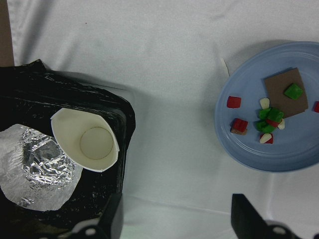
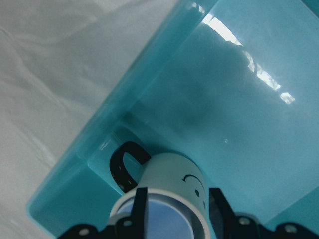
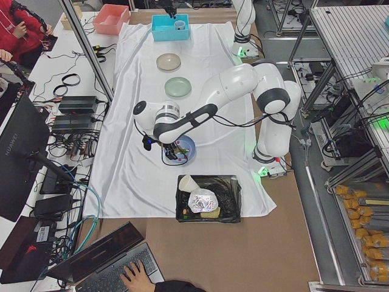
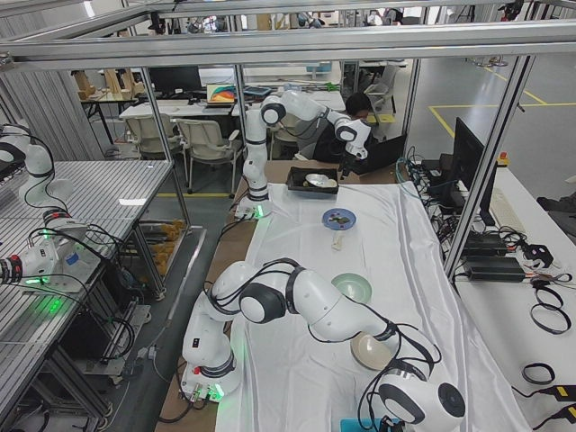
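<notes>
My left gripper is open and empty, over the cloth between a black-lined bin (image 1: 107, 189) and a blue plate (image 1: 249, 149) with red, green, white and brown pieces. The bin holds a paper cup (image 1: 84, 134) and a foil-covered item (image 1: 45, 174). At the far end, my right gripper stands open above a white mug (image 2: 169, 172) with a smile and black handle, inside a teal tray (image 2: 224, 124). Its fingertips flank the mug's rim; whether they touch cannot be told.
A green plate (image 3: 178, 86) and a beige plate (image 3: 168, 61) lie on the white cloth between the two work areas. A pink box (image 3: 111, 19) sits at the back left, off the cloth. Bare cloth surrounds the plates, except for a pale utensil-like item between the blue and green plates.
</notes>
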